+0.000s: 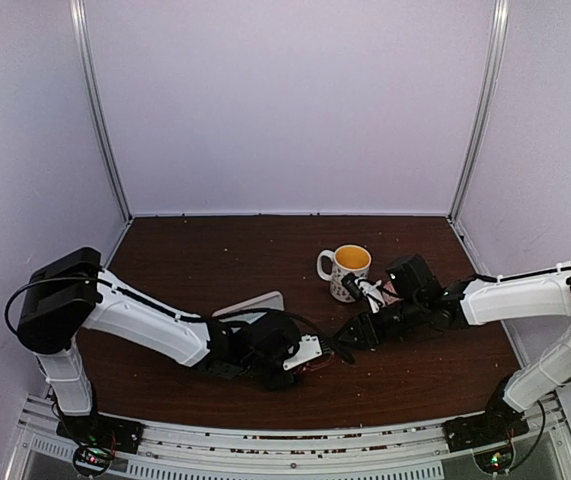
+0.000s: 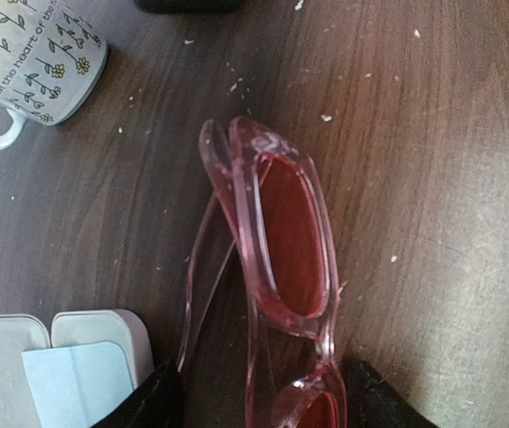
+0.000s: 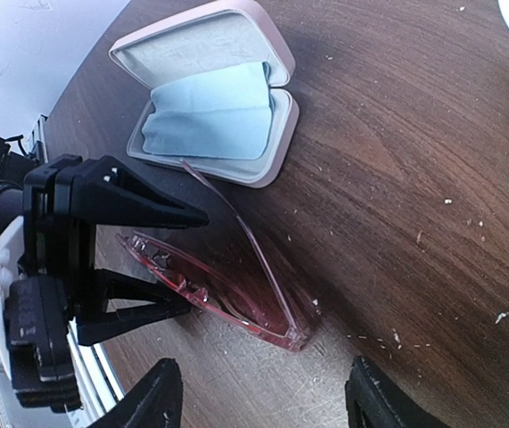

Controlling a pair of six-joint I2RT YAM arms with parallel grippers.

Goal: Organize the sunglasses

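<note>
The red translucent sunglasses point(image 2: 245, 232) rest on the table, with one temple arm point(image 3: 241, 223) sticking up and out. My left gripper is open, its fingers on either side of the frame without closing on it. An open pink-edged case point(image 3: 276, 152) with a light blue cloth point(image 3: 209, 125) inside lies just beyond the sunglasses; from above, the left arm covers most of it. My right gripper stands apart from the sunglasses, its fingers spread and empty.
A white flower-print mug point(image 1: 343, 275) with an orange inside stands behind the right gripper. Both grippers are close together near the table's middle. The back left and front right of the dark table are clear.
</note>
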